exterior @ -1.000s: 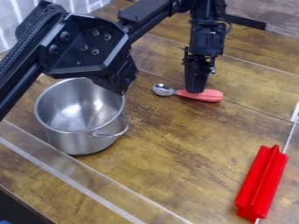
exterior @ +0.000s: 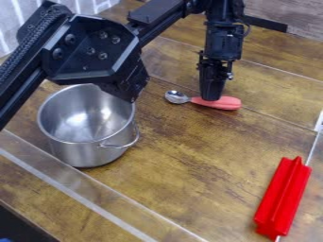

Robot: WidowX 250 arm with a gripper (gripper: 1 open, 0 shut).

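My black gripper (exterior: 212, 87) is lowered over a spoon with a pink handle (exterior: 220, 103), its fingertips at the handle near where it meets the metal bowl of the spoon (exterior: 176, 96). The fingers look shut; whether any of the handle is between the fingers is hidden. The spoon lies flat on the wooden table. A steel pot (exterior: 86, 146) stands to the left, below my arm.
A red object (exterior: 284, 197) with a raised ridge lies at the right front. The middle of the table (exterior: 190, 180) is clear. A light strip runs along the lower left, and a dark ledge is at the back right.
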